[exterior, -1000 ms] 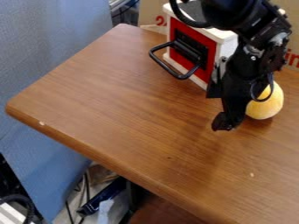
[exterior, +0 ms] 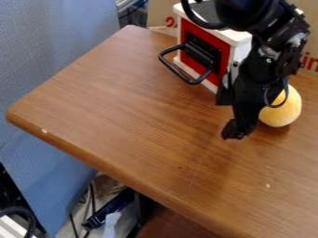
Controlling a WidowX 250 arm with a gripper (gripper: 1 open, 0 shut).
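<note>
My black gripper hangs low over the wooden table, just left of a pale yellow ball, which is partly behind the arm. Whether its fingers are open or shut is too small and dark to tell. Behind the arm stands a white and red box with a black loop handle on its front, partly hidden by the arm.
The left and front of the tabletop are bare. A blue-grey surface borders the left edge. A cardboard box stands at the back. Cables and bags lie below the table's front-left.
The arm and gripper have shifted very slightly. Everything else looks the same.
</note>
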